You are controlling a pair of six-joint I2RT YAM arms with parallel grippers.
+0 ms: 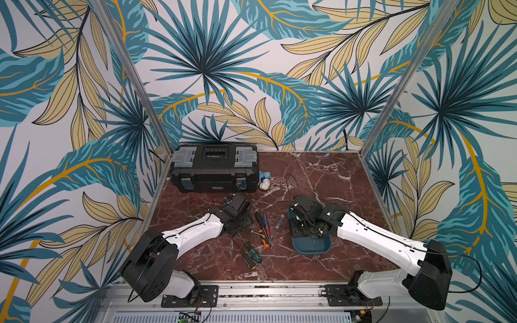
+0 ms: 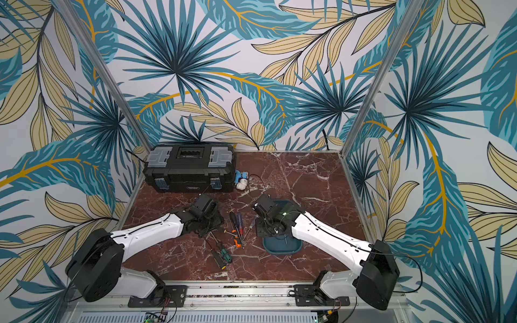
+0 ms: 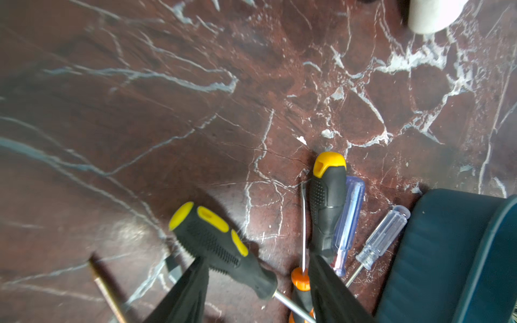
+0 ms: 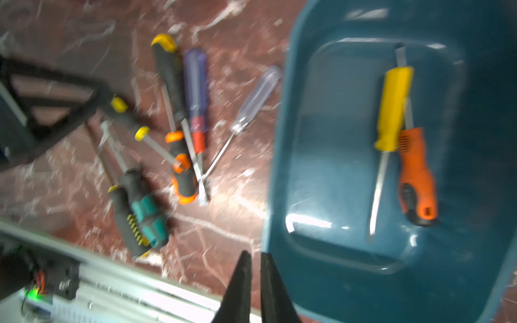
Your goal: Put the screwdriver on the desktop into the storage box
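Several screwdrivers lie loosely heaped on the marble desktop, among them a black-and-yellow one (image 3: 328, 204) and a clear-handled one (image 3: 383, 237). My left gripper stands open above a yellow-and-dark screwdriver (image 3: 218, 242). The teal storage box (image 4: 336, 263) is right of the pile, holding a yellow screwdriver (image 4: 394, 107) and an orange one (image 4: 415, 177). My right gripper is shut over the box's left part; whether anything is between its fingertips is hidden or too blurred to tell.
A closed black toolbox (image 1: 214, 167) stands at the back left, with a white-and-blue object (image 1: 264, 183) beside it. The back right of the desktop is clear.
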